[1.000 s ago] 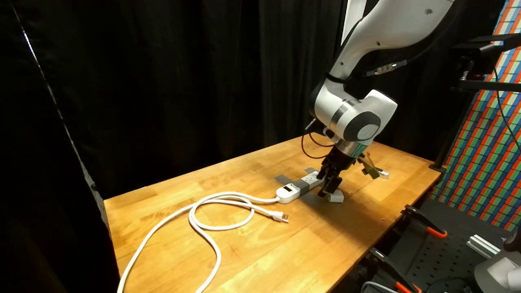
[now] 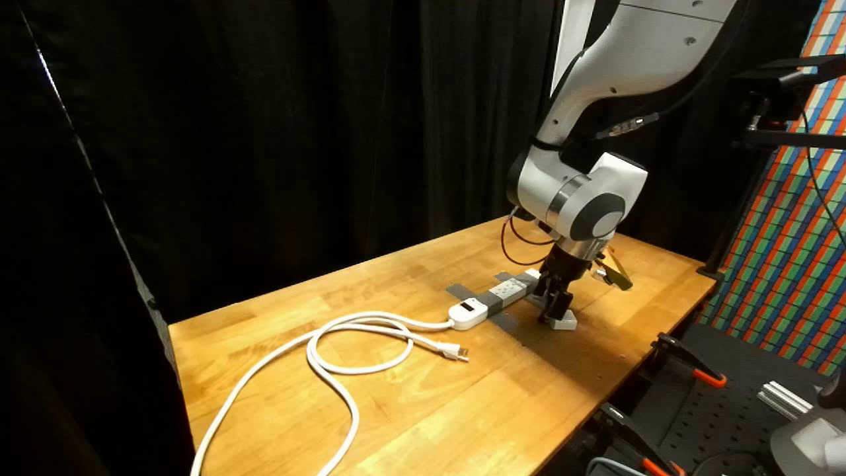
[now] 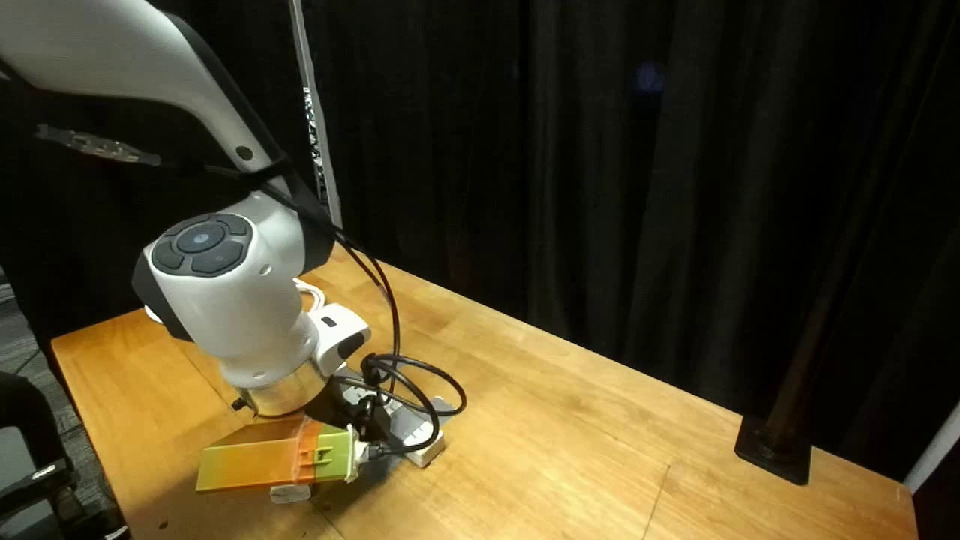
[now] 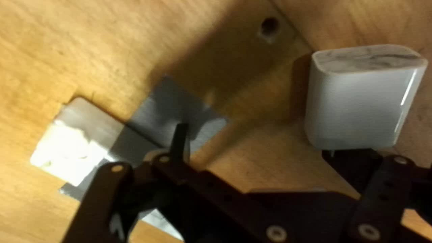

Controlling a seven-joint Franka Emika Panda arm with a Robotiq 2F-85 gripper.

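Observation:
A white block (image 4: 360, 105) with rounded edges, like a power adapter, lies on the table at the right of the wrist view. The tip of my gripper's (image 4: 257, 145) right-hand finger reaches its lower edge; whether they touch, I cannot tell. My fingers are wide apart, with bare table and tape between them. In exterior view 1 the gripper (image 2: 553, 311) points down at the table, the white block (image 2: 564, 321) close beside its fingertips. Behind the gripper runs a white power strip (image 2: 507, 291), held by grey tape. The arm hides most of the fingers in exterior view 2.
The strip's white cord (image 2: 357, 370) loops over the left of the table, its plug (image 2: 453, 352) lying free. An orange and green mount (image 3: 279, 457) sticks out from the wrist, cables looping near it. Clamps (image 2: 690, 357) grip the front edge. The table's far right is clear.
In exterior view 1 my gripper has moved slightly right and become more upright. The white block has shifted right along with it. The power strip and cord have stayed put.

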